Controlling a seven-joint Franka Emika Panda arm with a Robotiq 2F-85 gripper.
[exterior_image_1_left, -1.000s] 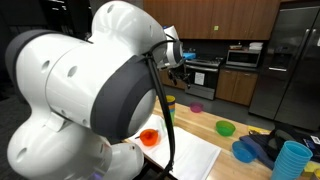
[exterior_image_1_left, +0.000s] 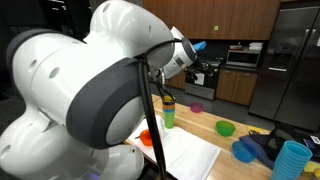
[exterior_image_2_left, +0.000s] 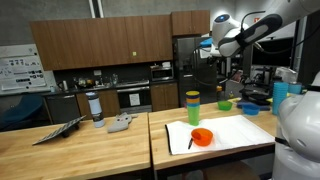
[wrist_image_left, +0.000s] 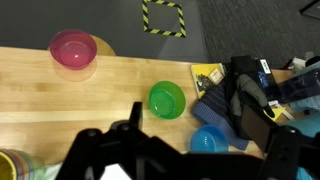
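My gripper is open, its dark fingers along the lower edge of the wrist view with nothing seen held between them. It hangs high above the table in exterior view 2. A green bowl (wrist_image_left: 167, 100) lies below it on the wood. To its right is a blue bowl (wrist_image_left: 208, 139), partly hidden by the gripper. A pink bowl (wrist_image_left: 73, 49) is near the table's far edge. In exterior view 2, a stack of yellow and green cups (exterior_image_2_left: 193, 105) stands behind an orange-red bowl (exterior_image_2_left: 202, 137) with a dark item in it.
A white sheet (exterior_image_1_left: 188, 155) covers part of the tabletop. At the right, a tall blue container (exterior_image_1_left: 291, 160) stands beside dark cloth or bags (exterior_image_1_left: 270, 143). Bare wood (wrist_image_left: 115, 85) shows between the pink and green bowls.
The arm has shifted and its upper links now fill more of the top left in exterior view 1. The bowls and cups look unmoved.
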